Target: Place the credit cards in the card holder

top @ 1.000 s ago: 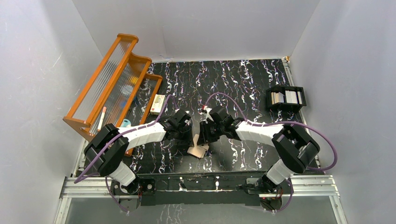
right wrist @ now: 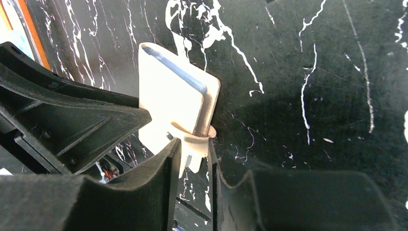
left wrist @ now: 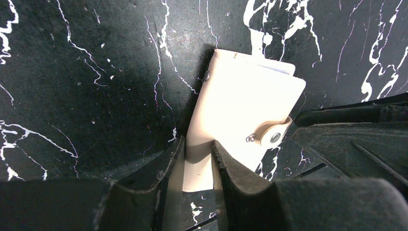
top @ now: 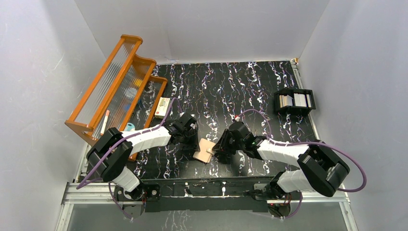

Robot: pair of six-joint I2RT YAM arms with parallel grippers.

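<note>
The beige card holder (top: 204, 148) lies on the black marbled table between my grippers, its flap with a metal snap facing right. My left gripper is at the holder's left edge, fingertips a little apart over that edge; whether they grip it is unclear. My right gripper is at the flap side, its part-open fingertips at the strap (right wrist: 196, 139). In the right wrist view a bluish layer shows inside the holder's opening; whether it is a card cannot be told.
A black box (top: 294, 109) with cards or papers stands at the back right. A wooden ribbed rack (top: 96, 122) and a small white box (top: 161, 107) are at the left. The back middle of the table is clear.
My right gripper has moved toward the front right from over the holder to its flap side. My left gripper has stayed in place.
</note>
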